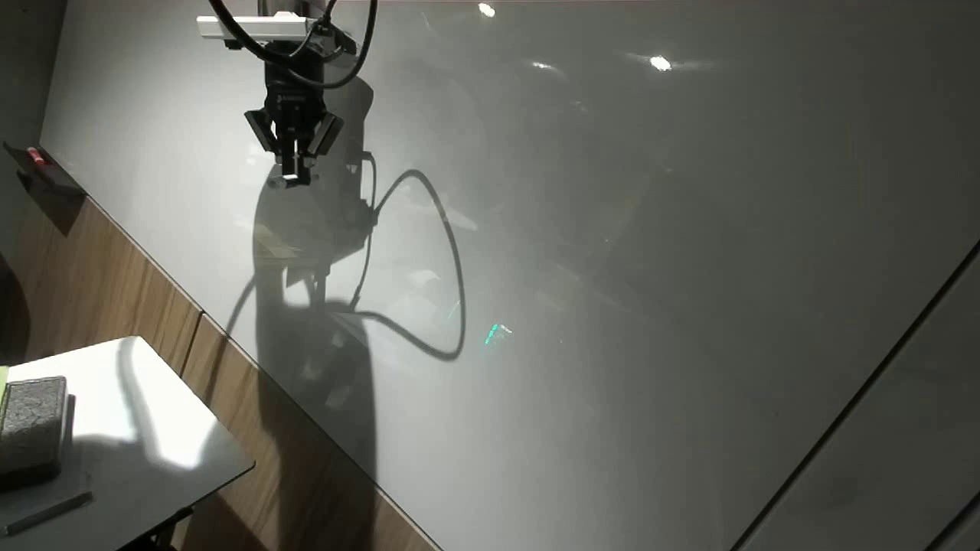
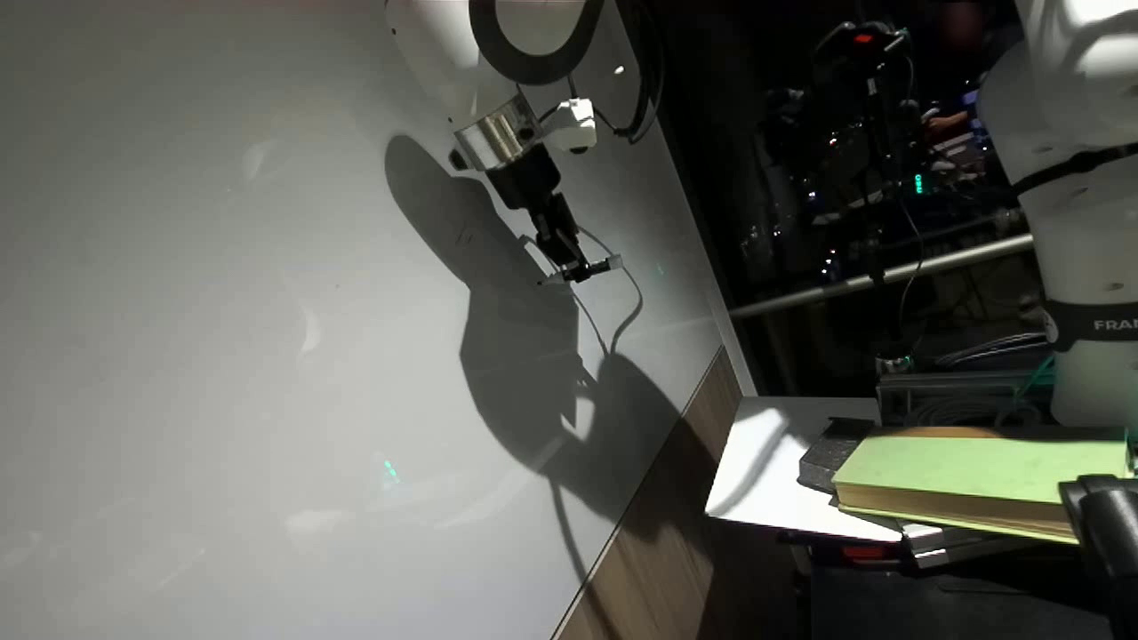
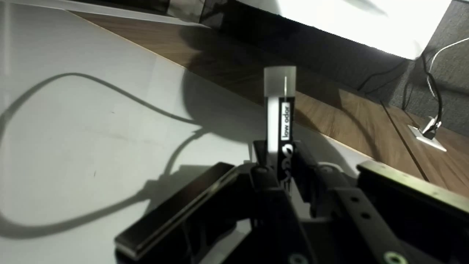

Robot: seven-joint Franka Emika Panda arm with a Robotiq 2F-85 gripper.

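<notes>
A whiteboard marker [image 3: 281, 121], black-labelled with "low odor" lettering and a pale end, is clamped between the dark fingers of my gripper. In exterior view 2 the gripper [image 2: 579, 273] carries the marker [image 2: 613, 262] crosswise, pale end away from the whiteboard [image 2: 267, 352] and thin tip toward it. Whether that tip touches the board cannot be told. From exterior view 1 the gripper [image 1: 295, 174] appears at the upper left, over the whiteboard [image 1: 588, 275]. Faint short dark strokes [image 2: 466, 236] show on the board inside the arm's shadow.
Beside the board's wooden lower edge [image 1: 147, 271] stands a small white table [image 1: 197, 445] with a dark eraser-like block [image 1: 32, 422] and a thin dark stick [image 1: 47, 513]. A green book-like block [image 2: 971, 464] lies there too. Much of the board is clear.
</notes>
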